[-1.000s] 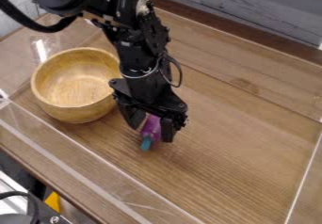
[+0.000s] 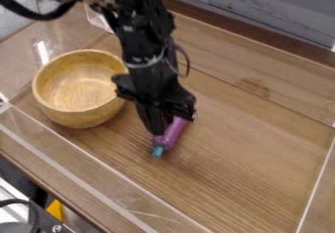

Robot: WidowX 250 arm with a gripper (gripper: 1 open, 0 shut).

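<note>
My black gripper [image 2: 155, 112] hangs in the middle of the view, shut, with nothing clearly between its fingers. Just below it a purple object with a teal tip [image 2: 170, 135] lies on the wooden table, slanting from upper right to lower left. Its upper part is close to the fingers; whether they touch it I cannot tell. A tan round bowl [image 2: 61, 84] stands to the left of the gripper.
The wooden table [image 2: 249, 159] is clear on the right and in front. A pale raised edge runs along the back. A dark cable with something yellow lies at the lower left corner.
The gripper has risen slightly and its fingers have shifted, uncovering more of the purple object. The object appears to lie in about the same place.
</note>
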